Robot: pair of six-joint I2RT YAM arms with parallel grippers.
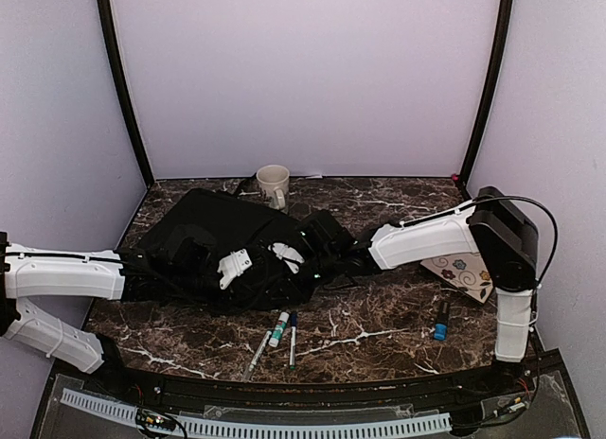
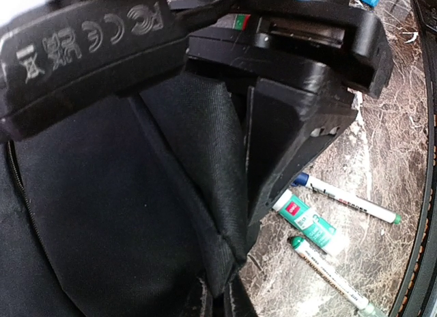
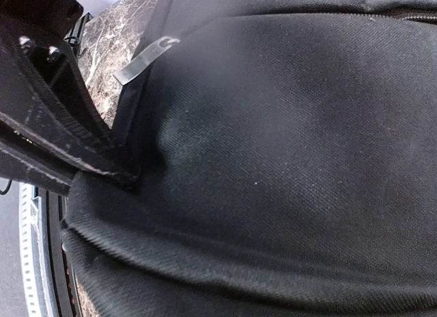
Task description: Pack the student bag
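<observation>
The black backpack (image 1: 199, 217) lies at the left of the table; its front panel (image 3: 287, 139) and zip pull (image 3: 143, 61) fill the right wrist view. My left gripper is shut on a fold of its fabric. My right gripper presses against the bag close to the left one; whether it is open is hard to see. A green-capped marker (image 2: 328, 276), a glue tube (image 2: 304, 221) and a blue-capped marker (image 2: 345, 201) lie on the table in front of the bag.
A white mug (image 1: 273, 184) stands behind the bag. A flowered pouch (image 1: 464, 269) and a dark blue-ended item (image 1: 441, 321) lie at the right. The marble table (image 1: 379, 335) is clear at front middle-right.
</observation>
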